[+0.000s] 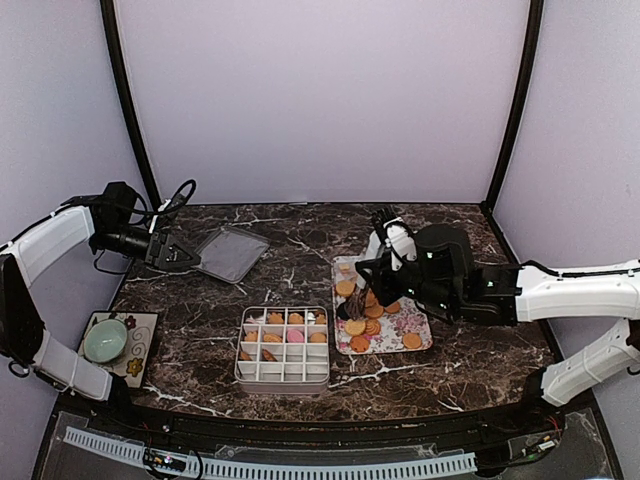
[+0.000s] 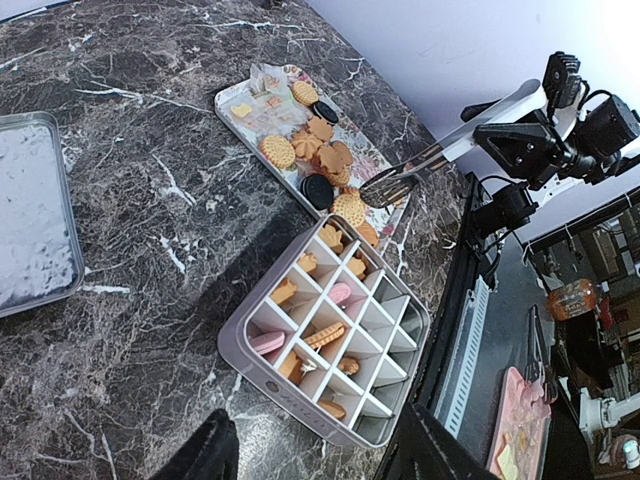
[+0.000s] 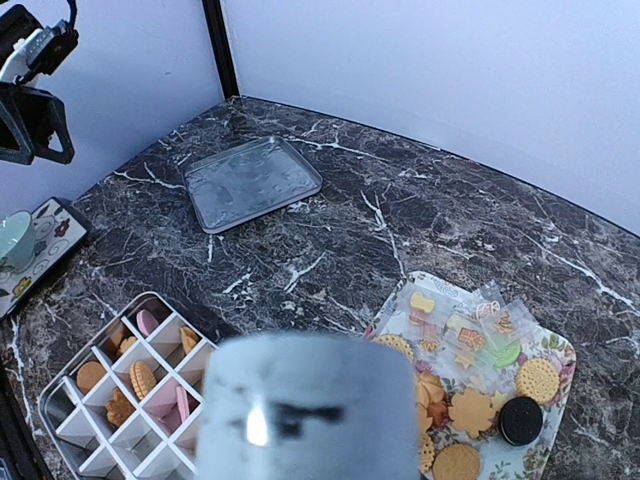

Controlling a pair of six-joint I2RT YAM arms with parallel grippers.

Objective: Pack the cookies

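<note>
My right gripper (image 1: 374, 268) is shut on a white-handled serving tool (image 2: 465, 141). The tool's slotted metal head (image 2: 388, 188) hovers over or touches the near edge of a flowered tray (image 1: 425, 335); no cookie clearly shows on it. Round, flower-shaped and dark cookies (image 3: 520, 420) lie on that tray. A divided box (image 1: 282, 380) stands to its left, cookies in several compartments and others empty, mostly toward the front right. At the left, away from the box, my left gripper has its fingers apart with nothing between them.
A clear shallow tray or lid (image 1: 232, 256) lies at the back left. A pale green bowl (image 1: 105, 341) rests on a patterned tray (image 1: 143, 352) at the front left. Small clear packets (image 3: 490, 315) lie on the cookie tray. Bare marble separates these things.
</note>
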